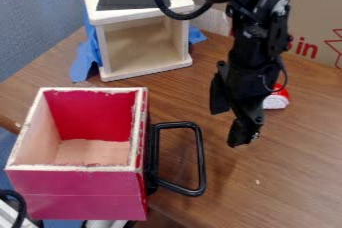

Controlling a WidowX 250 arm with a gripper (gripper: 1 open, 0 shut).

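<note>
My black gripper [230,118] hangs over the wooden table at the right of centre, pointing down; whether it is open or shut is hard to make out. A small red-and-white object [278,97] lies just behind it, partly hidden by the arm. An open pink box [80,192] with a red and pale interior stands at the lower left, with a black metal loop handle [198,162] on its right side.
A white wooden box [147,62] with an open front and a dark strip on top stands at the back left, on blue cloth [83,60]. Cardboard is at the back right. The table's right front [281,182] is clear.
</note>
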